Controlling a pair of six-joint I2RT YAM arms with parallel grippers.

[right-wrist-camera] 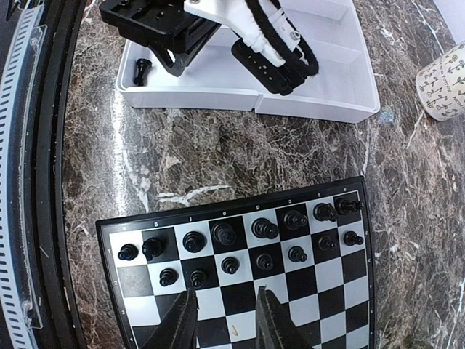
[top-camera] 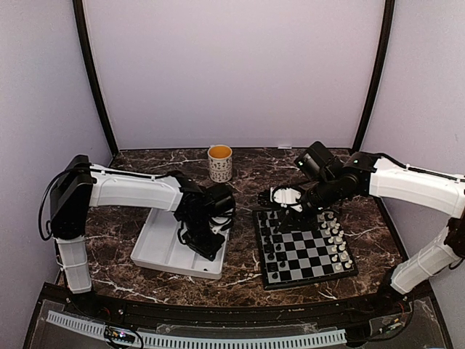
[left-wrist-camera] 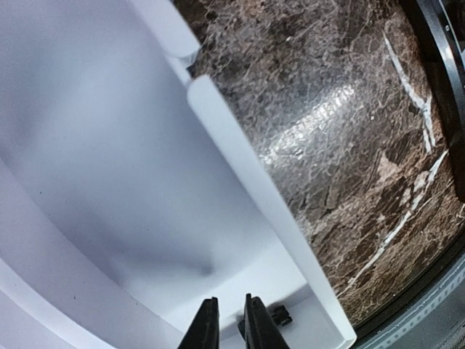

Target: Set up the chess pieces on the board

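A black chess piece lies in the corner of the white tray; it also shows as a dark piece [right-wrist-camera: 142, 71] in the right wrist view. My left gripper is over the tray, its fingers a narrow gap apart, with the piece partly behind one finger. I cannot tell whether anything is pinched there. The chessboard [top-camera: 309, 282] carries black pieces [right-wrist-camera: 224, 233] in two rows along its left side and white pieces [top-camera: 334, 248] along its right. My right gripper is open above the board, nothing between its fingers.
A patterned cup [top-camera: 220, 166] stands behind the tray and board. Bare marble table [top-camera: 242, 251] separates tray and board. In the black front row, the square [right-wrist-camera: 134, 282] beside the corner piece is empty. The board's middle is clear.
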